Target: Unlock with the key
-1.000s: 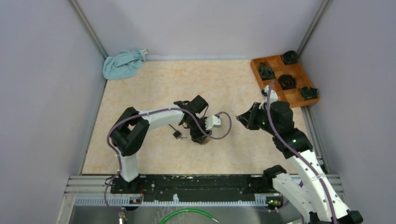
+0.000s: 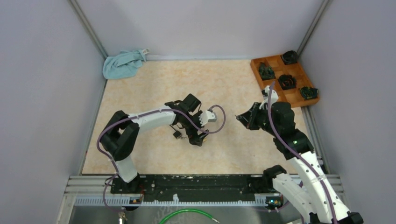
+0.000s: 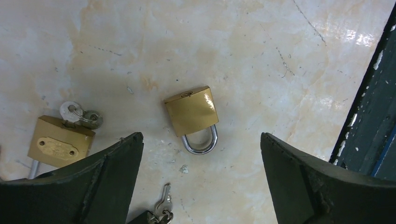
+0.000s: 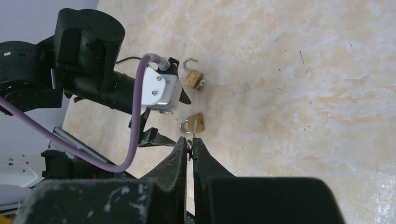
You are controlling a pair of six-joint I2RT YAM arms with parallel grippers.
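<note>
A closed brass padlock (image 3: pixel 192 111) lies on the table, its keyhole end facing away from its shackle. My left gripper is open above it, one finger to each side and clear of the brass. In the right wrist view the same padlock (image 4: pixel 199 122) appears beyond my right gripper. That gripper is shut, with a thin key (image 4: pixel 194 128) standing out from its fingertips and a small ring beside it. From above, my right gripper (image 2: pixel 238 116) is held to the right of the left one, well apart from the padlock.
A second brass padlock (image 3: pixel 60 142), its shackle open, has a key (image 3: pixel 70 112) in it. A black padlock with a key in it lies nearby. The wooden tray (image 2: pixel 275 63) and blue cloth (image 2: pixel 122 65) occupy the back corners.
The left arm has shifted left over the past second, the brass by its fingers staying where it was. Its fingers have since spread apart. My right arm has risen slightly.
</note>
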